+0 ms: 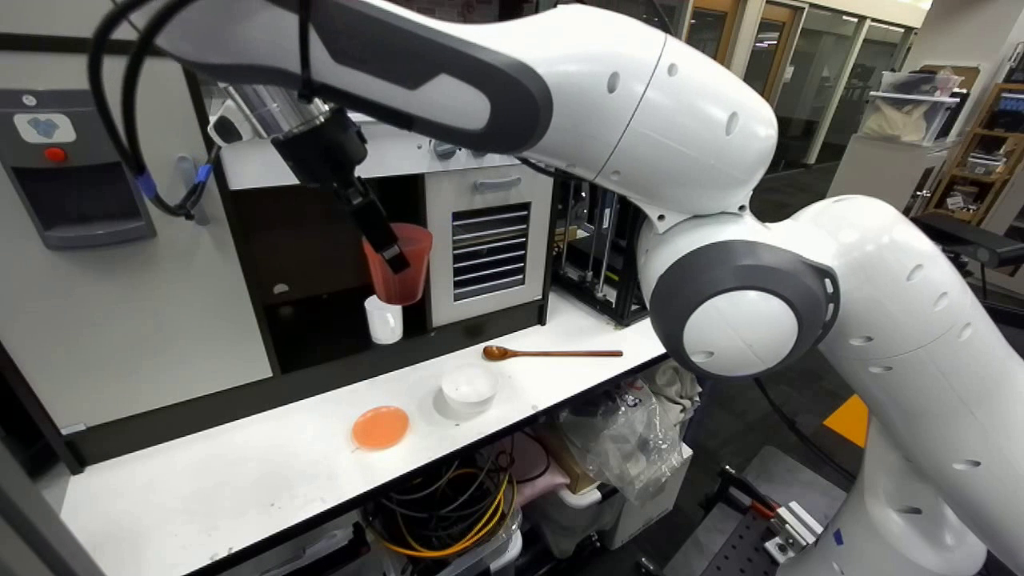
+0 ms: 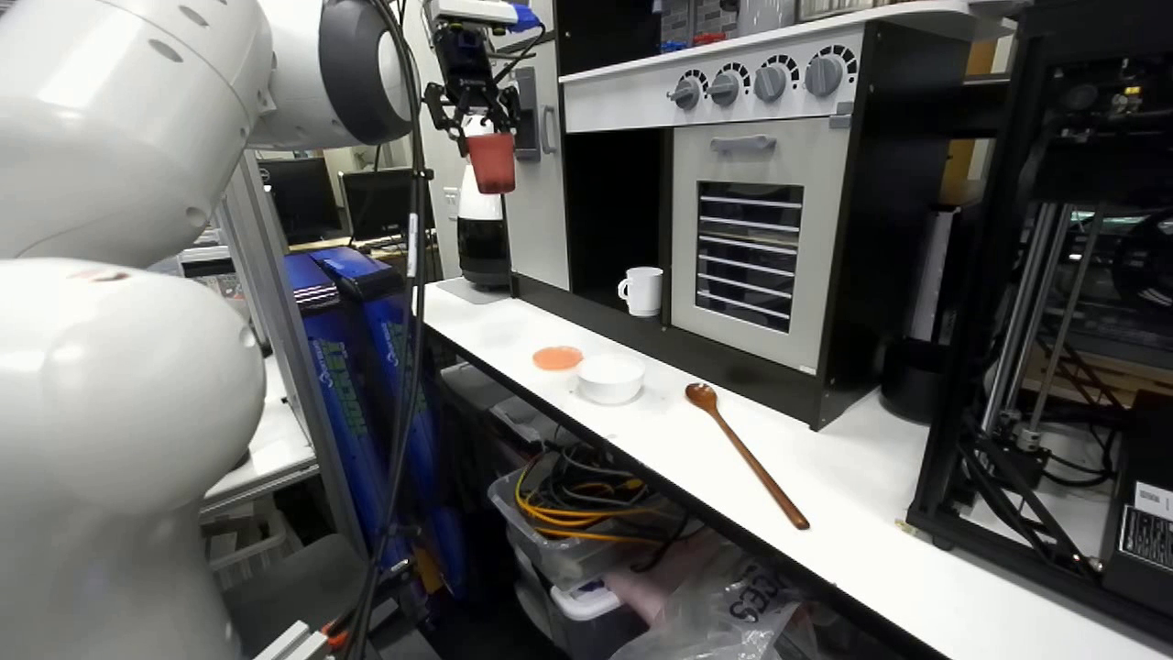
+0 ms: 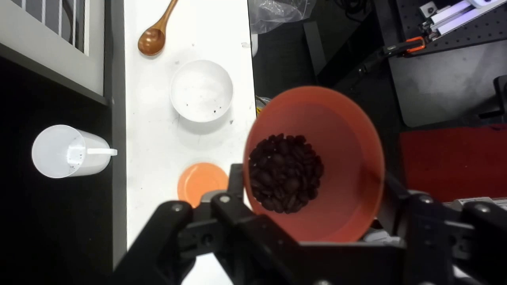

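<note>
High above the counter, my gripper (image 2: 480, 123) is shut on a red cup (image 2: 491, 167). Looking down into the red cup (image 3: 349, 156) in the wrist view, I see dark beans (image 3: 285, 173) gathered at its bottom. A white bowl (image 3: 202, 90) stands on the counter with a few dark specks in it. Beside it lies a flat orange lid or dish (image 1: 380, 428). A white mug (image 2: 643, 291) with a handle stands in the dark opening of the toy kitchen; small specks show inside it from above.
A wooden spoon (image 2: 748, 456) lies on the white counter (image 1: 221, 470), right of the bowl. The toy kitchen's oven door (image 1: 490, 245) is closed. Bins with cables (image 2: 583, 495) sit below the counter's front edge. The counter's left part is clear.
</note>
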